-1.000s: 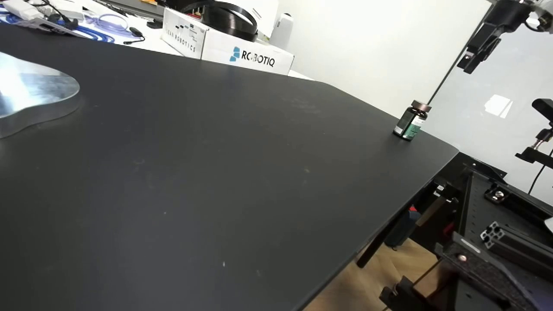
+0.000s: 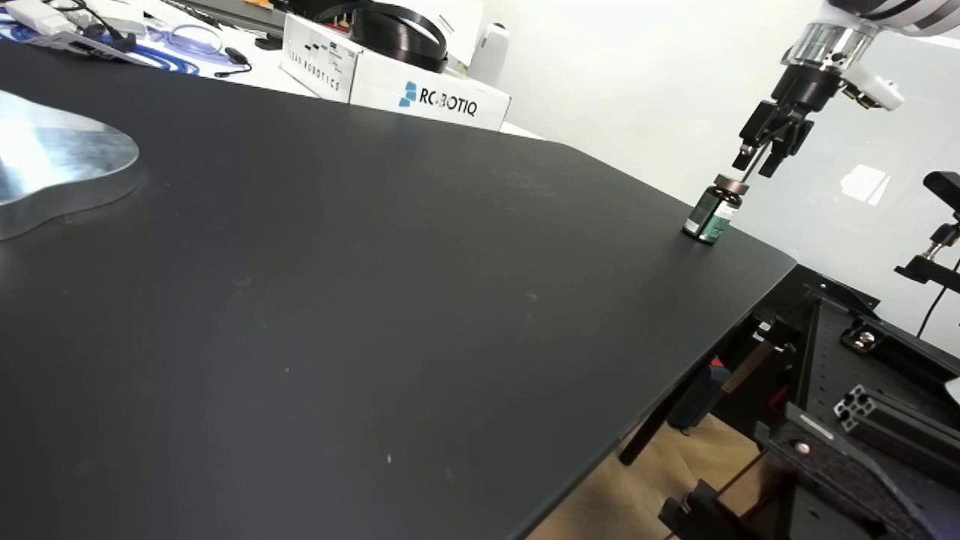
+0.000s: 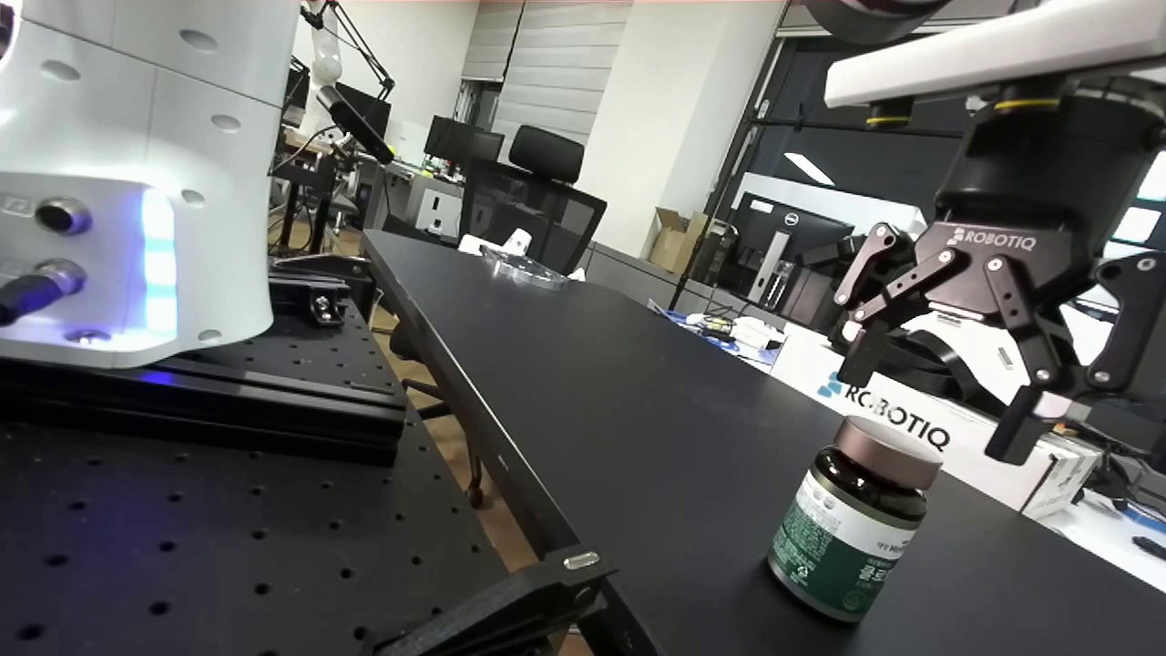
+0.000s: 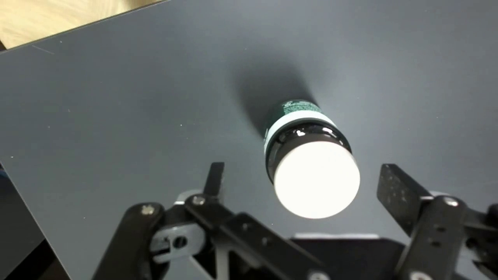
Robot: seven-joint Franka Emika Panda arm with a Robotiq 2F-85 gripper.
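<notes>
A dark bottle [image 2: 712, 211] with a green and white label and a brown cap stands upright near the right corner of the black table. My gripper [image 2: 757, 169] hangs just above it, fingers apart and pointing down. In exterior view 2 the gripper [image 3: 929, 415] is open over the bottle [image 3: 847, 536], its fingertips a little higher than the cap [image 3: 888, 452]. From the wrist, the bottle's pale-looking cap [image 4: 317, 179] shows between the fingers of the open gripper, touching neither.
The table's edge [image 4: 84, 28] runs close to the bottle. A shiny clear piece [image 2: 67, 162] lies at the table's far left in exterior view 1. A white Robotiq box [image 2: 427, 90] stands behind the table, whose middle [image 2: 387, 270] is clear.
My gripper has come down and to the left in exterior view 1, from well above the bottle to just over its cap. The bottle has not moved.
</notes>
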